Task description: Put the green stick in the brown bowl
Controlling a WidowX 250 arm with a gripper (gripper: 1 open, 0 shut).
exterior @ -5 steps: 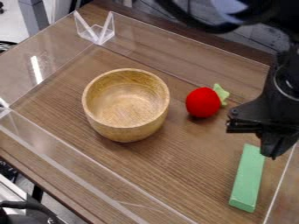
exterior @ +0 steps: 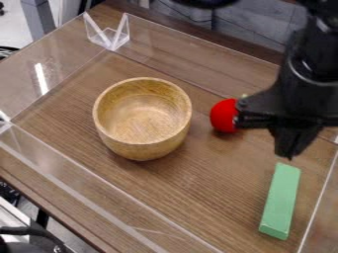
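The green stick (exterior: pixel 279 203) lies flat on the wooden table near the right edge, slightly slanted and pointing toward the front. To the left of centre sits the brown bowl (exterior: pixel 138 115), empty inside. My dark gripper (exterior: pixel 284 143) hangs at the upper right, above and behind the stick's far end, apart from it. Nothing shows held in it, though the angle hides how far apart its fingers are.
A red round object (exterior: pixel 223 116) stands between the bowl and my gripper, partly covered by the gripper. A clear, angular object (exterior: pixel 109 32) is at the far left. Bare table lies in front of the bowl and left of the stick.
My gripper has shifted left, now overlapping the red object's right side and covering the small green piece behind it. The stick and the bowl have stayed put.
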